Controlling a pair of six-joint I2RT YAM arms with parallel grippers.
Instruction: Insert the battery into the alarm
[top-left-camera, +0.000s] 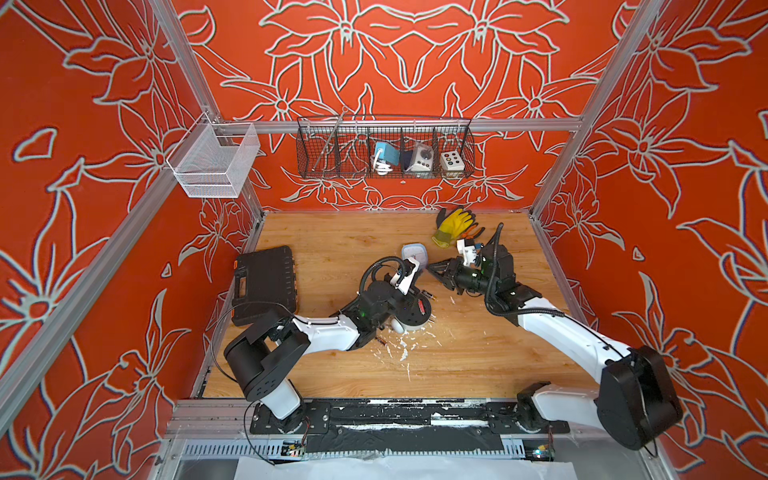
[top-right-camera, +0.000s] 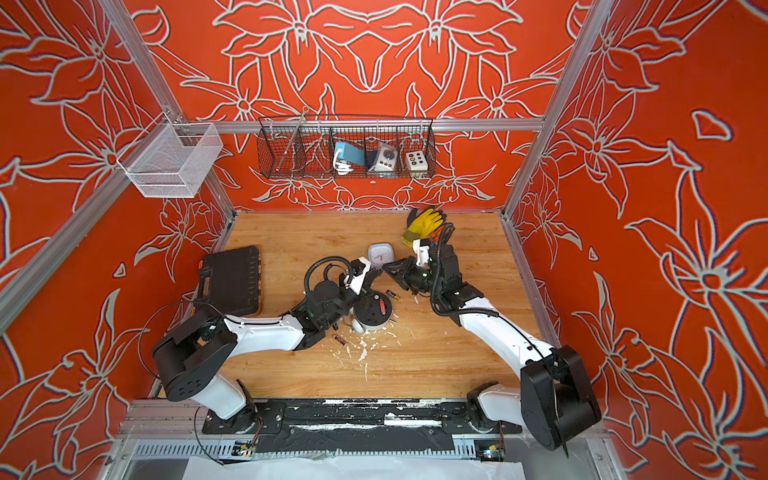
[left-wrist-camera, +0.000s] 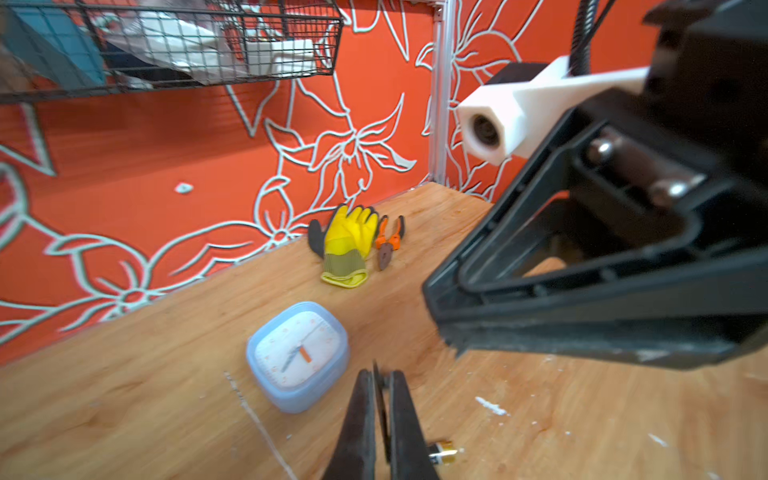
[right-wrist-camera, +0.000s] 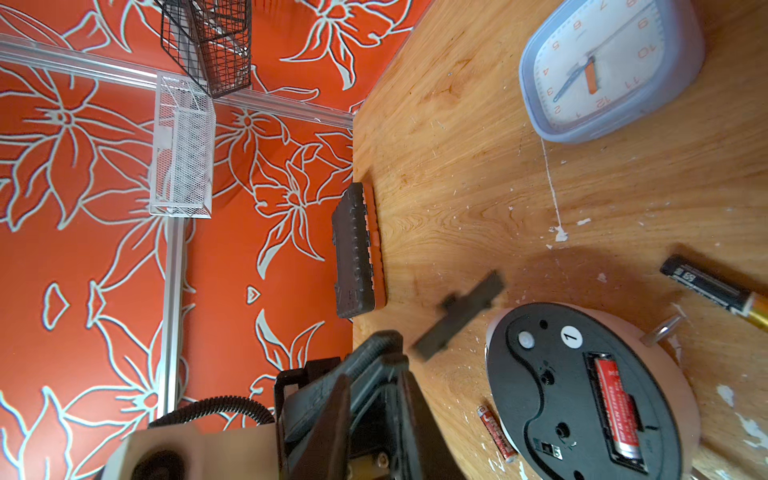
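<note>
The round alarm (right-wrist-camera: 576, 376) lies on the table with its black back up and a red battery (right-wrist-camera: 616, 400) in its compartment. A gold-and-black battery (right-wrist-camera: 712, 284) lies beside it, and another red battery (right-wrist-camera: 497, 432) on the other side. My left gripper hovers by the alarm, shut with a thin black battery cover between its fingers. My right gripper (top-left-camera: 433, 269) is just to its right, above the table. In the right wrist view its fingers are dark and foreshortened, and I cannot tell its opening.
A blue clock (left-wrist-camera: 296, 352) stands behind the alarm, gloves (top-left-camera: 452, 224) and pliers at the back right. A black case (top-left-camera: 264, 284) lies at the left. Wire baskets hang on the walls. Front table has white flakes.
</note>
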